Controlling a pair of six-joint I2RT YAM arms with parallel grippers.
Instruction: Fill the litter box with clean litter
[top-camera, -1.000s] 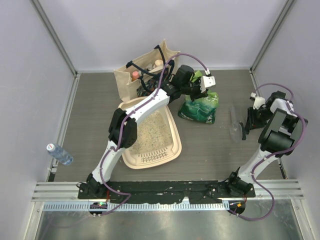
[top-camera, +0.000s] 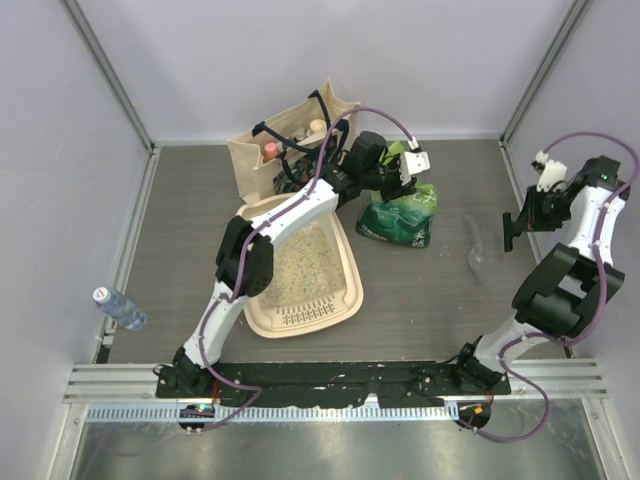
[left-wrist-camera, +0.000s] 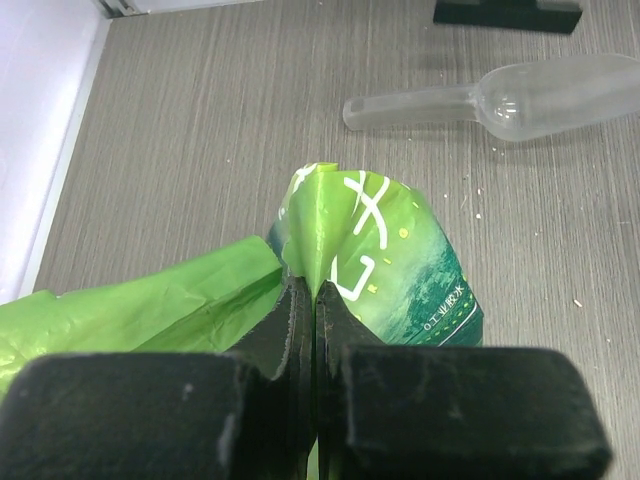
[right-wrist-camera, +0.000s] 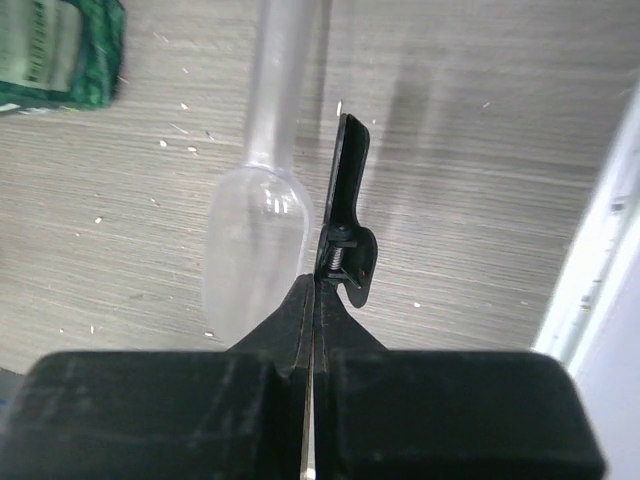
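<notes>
A black clip (right-wrist-camera: 345, 215) hangs from my right gripper, which is shut on its handle end, clear of the floor. In the top view the clip (top-camera: 508, 231) is right of the clear plastic scoop (top-camera: 475, 250) lying on the floor. My left gripper is shut on the gathered top of the green litter bag (left-wrist-camera: 395, 260). The bag (top-camera: 405, 218) stands right of the litter box (top-camera: 352, 295), partly hidden by my left arm. The cream litter box has a beige layer on its bottom.
A beige tote (top-camera: 243, 165) with several items stands behind the litter box. The water bottle (top-camera: 120, 308) is at the far left. White walls enclose the sides. Floor between box and scoop is mostly clear, with small crumbs near the scoop.
My right gripper has shut on the clip and lifted it off the floor, moving back and to the right. The scoop has shifted slightly. The left gripper and bag have stayed put.
</notes>
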